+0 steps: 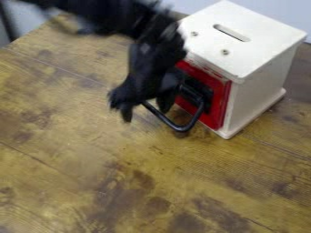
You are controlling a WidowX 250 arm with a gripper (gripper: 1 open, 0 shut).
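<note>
A white wooden box (255, 55) with a slotted top and screws stands at the upper right. On its left face is a red panel (216, 98) with a black looped handle (185, 127) jutting out low toward the table. My black gripper (131, 96), motion-blurred, is at the box's left beside the handle, partly covering the panel. Whether it is open or shut, or touches the handle, I cannot tell.
The wooden table (97, 182) is clear across the left and front. A pale wall lies behind the box at the top right, and a pale edge shows at the top left.
</note>
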